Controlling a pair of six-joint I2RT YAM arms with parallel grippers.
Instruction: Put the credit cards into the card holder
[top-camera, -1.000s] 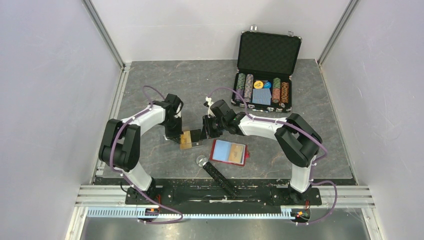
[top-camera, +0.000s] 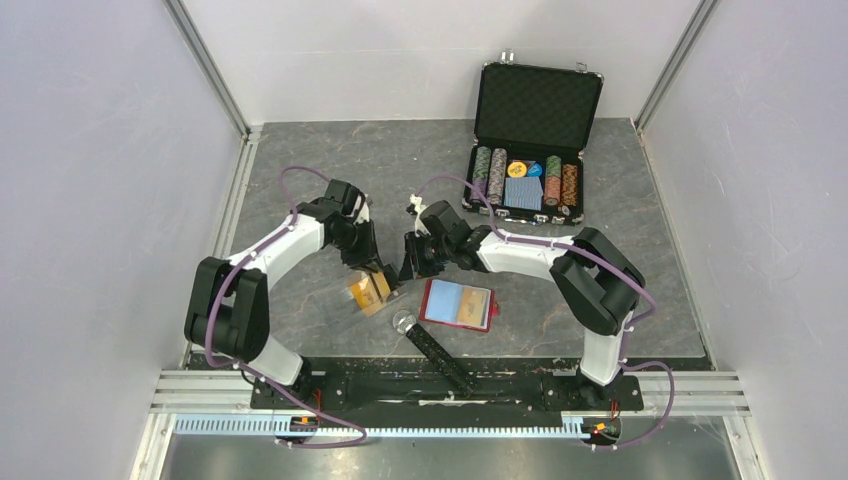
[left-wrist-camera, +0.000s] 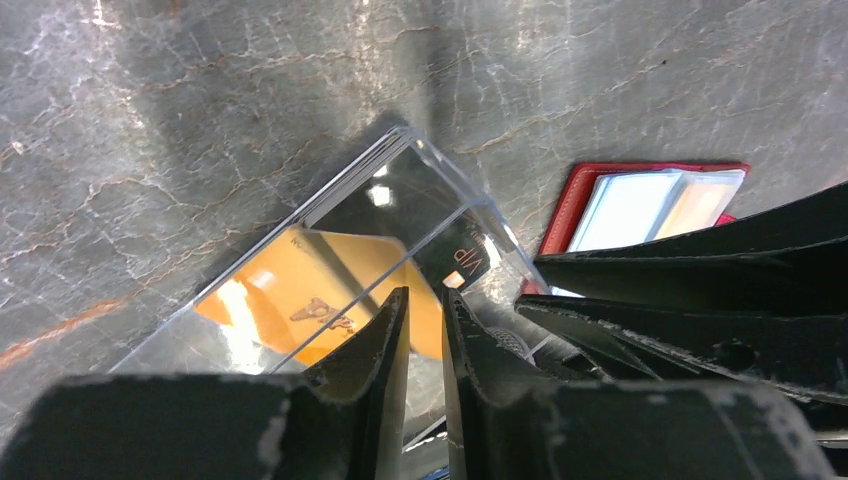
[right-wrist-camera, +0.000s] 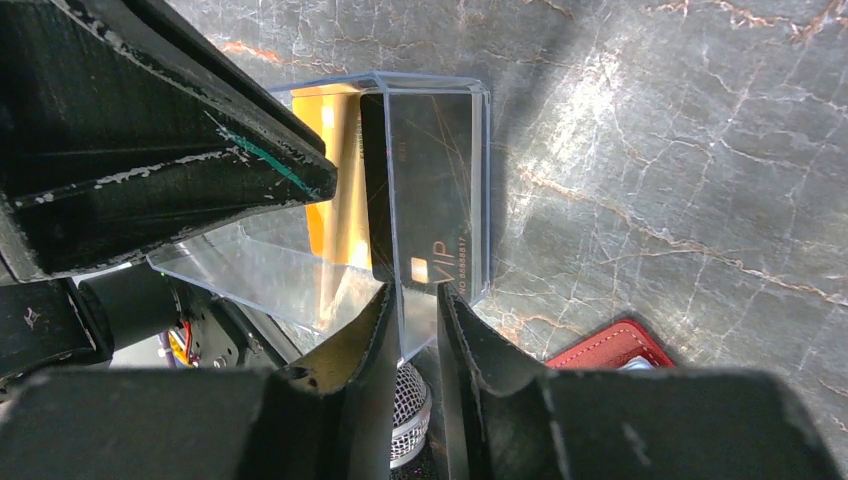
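In the left wrist view a clear plastic case shows an orange-gold card and a black card marked VIP. My left gripper is part open above the case, a narrow gap between its fingertips. A clear wall of the case runs between the fingers of my right gripper, which is shut on it. The black VIP card lies behind clear plastic in the right wrist view. The red card holder lies open to the right of the case, with blue and tan panels.
A black microphone lies in front of the case. At the back right stands an open case of poker chips. The table is clear at the back left.
The orange-gold card has gone from nearly square-on to tilted, and clear plastic now shows spread toward the lower left. My left gripper has shifted slightly right. The right arm looks still.
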